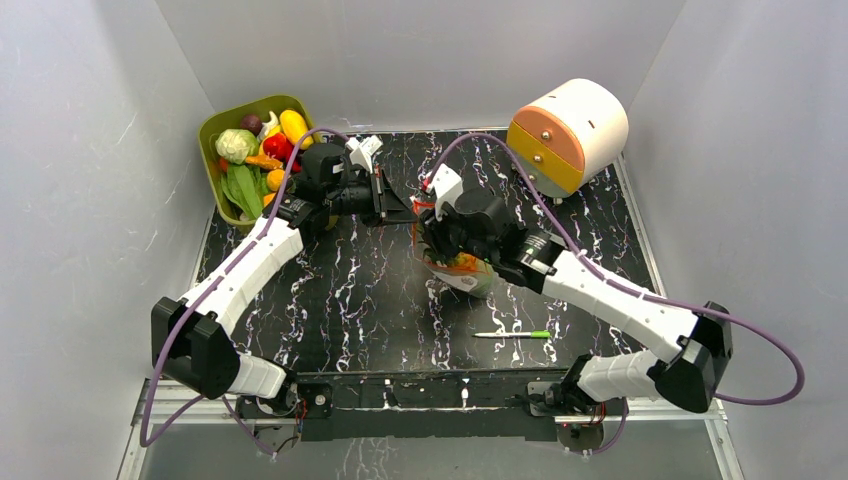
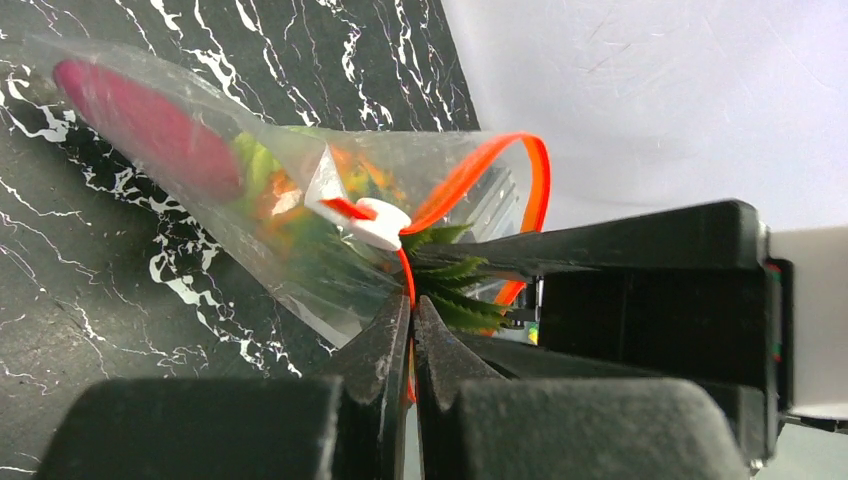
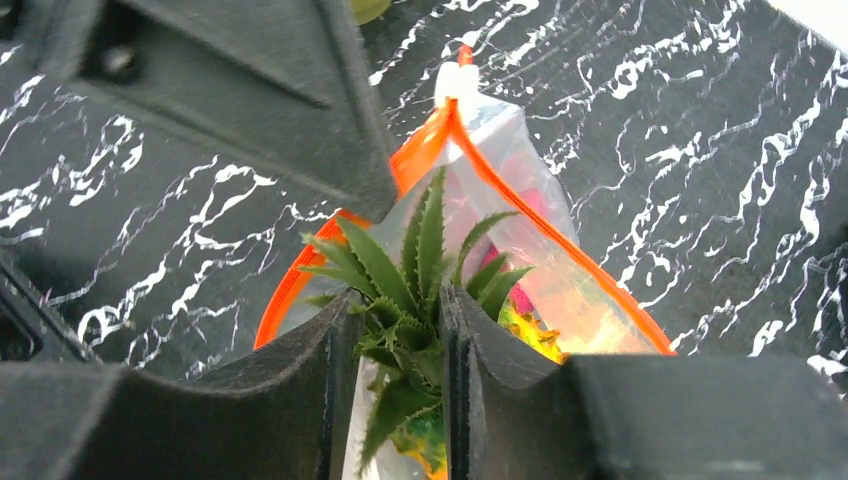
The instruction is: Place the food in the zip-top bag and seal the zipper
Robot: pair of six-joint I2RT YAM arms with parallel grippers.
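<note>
A clear zip bag (image 2: 180, 150) (image 1: 465, 280) with orange rims stands in the middle of the counter, holding a pink item, yellow and orange food and a spiky green pineapple top (image 3: 420, 270). My left gripper (image 1: 410, 215) is shut on the bag's orange rim, seen between its fingertips in the left wrist view. My right gripper (image 1: 435, 235) is over the bag's mouth, part open, its fingertips either side of the pineapple's leaves. The white zipper slider (image 2: 378, 225) sits on the orange strip.
A green basket (image 1: 215, 130) of produce stands at the back left, a cream bread box (image 1: 585, 120) at the back right. A pen (image 1: 510, 334) lies near the front edge. Grey walls bound the sides and back.
</note>
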